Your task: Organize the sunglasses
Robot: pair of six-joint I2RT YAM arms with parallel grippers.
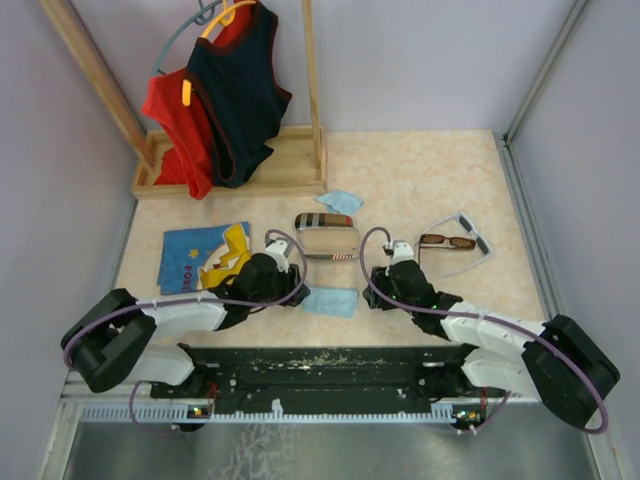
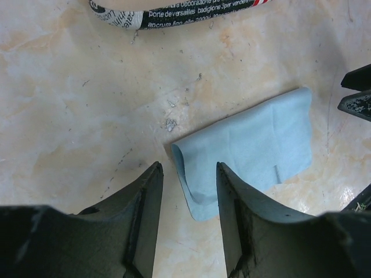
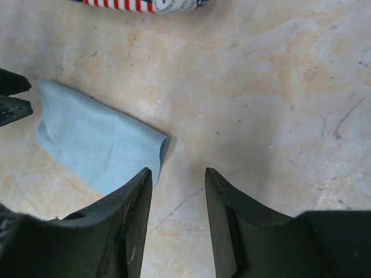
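Note:
Sunglasses with brown lenses lie at the right of the table beside a white-framed pair. An open striped case sits at the middle. A light blue cloth lies flat between my grippers, also in both wrist views. My left gripper is over its left end, fingers part-way apart with nothing between. My right gripper stands open just right of the cloth, nothing between its fingers.
A blue bag with yellow items lies at left. Another blue cloth is behind the case. A wooden rack with red and dark garments stands at back left. The back right is clear.

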